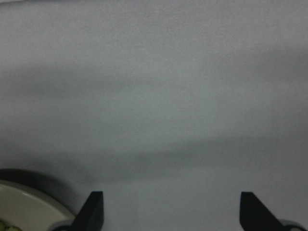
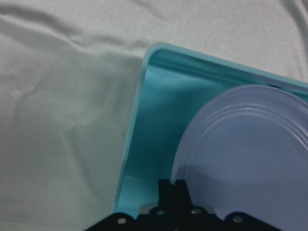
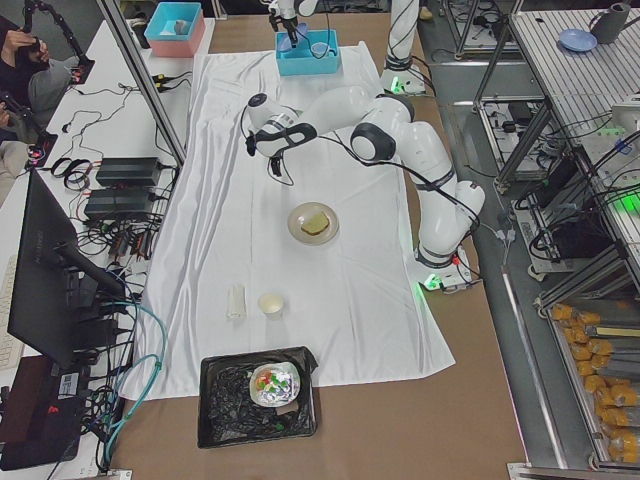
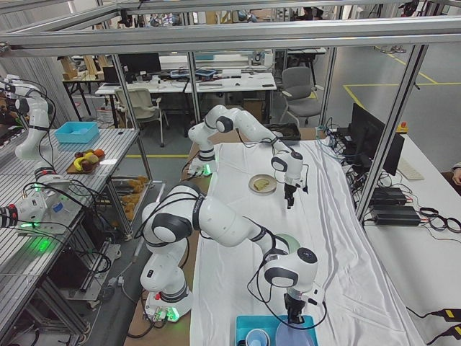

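A blue plastic plate (image 2: pixel 245 159) lies in a turquoise bin (image 2: pixel 132 120). My right gripper is shut on that plate's rim, inside the bin. My left gripper stands open above the white cloth, nothing between its fingers. A beige plate (image 3: pixel 300 230) with a yellowish item (image 3: pixel 316 222) on it sits near the middle of the cloth, below and beside the left arm; its edge shows at the lower left of the left wrist view.
A white cup (image 3: pixel 271 301) and a pale oblong item (image 3: pixel 236 301) lie on the cloth. A black tray (image 3: pixel 225 420) holding a bowl of colourful food stands at the near end. Much of the cloth is clear.
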